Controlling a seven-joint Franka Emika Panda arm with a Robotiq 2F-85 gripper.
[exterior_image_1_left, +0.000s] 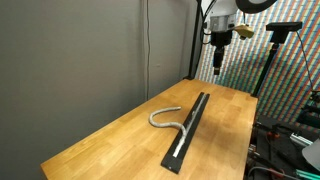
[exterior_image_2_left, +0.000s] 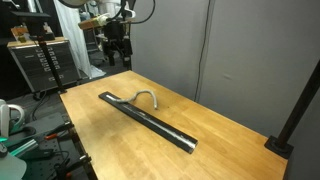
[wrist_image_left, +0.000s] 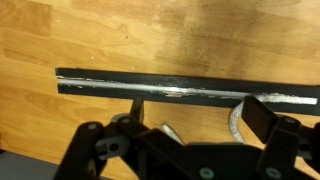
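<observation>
A long black strip (exterior_image_1_left: 172, 160) with a pale groove along its middle lies on the wooden table. A grey, curved rope-like piece (exterior_image_1_left: 157, 123) lies beside it, one end reaching over the strip. The wrist view shows the strip (wrist_image_left: 110, 76) running straight across, with part of the rope (wrist_image_left: 234, 122) at the lower right. My gripper is open, its two dark fingers wide apart at the bottom of the wrist view. In the second exterior view the gripper (exterior_image_2_left: 118, 66) hangs high above the table, clear of the strip and rope (exterior_image_2_left: 154, 96).
The table (exterior_image_1_left: 100, 150) has broad free room on both sides of the strip. A grey wall panel (exterior_image_1_left: 80, 60) stands behind it. A dark post (exterior_image_2_left: 296, 105) rises at the table's right corner in the second exterior view.
</observation>
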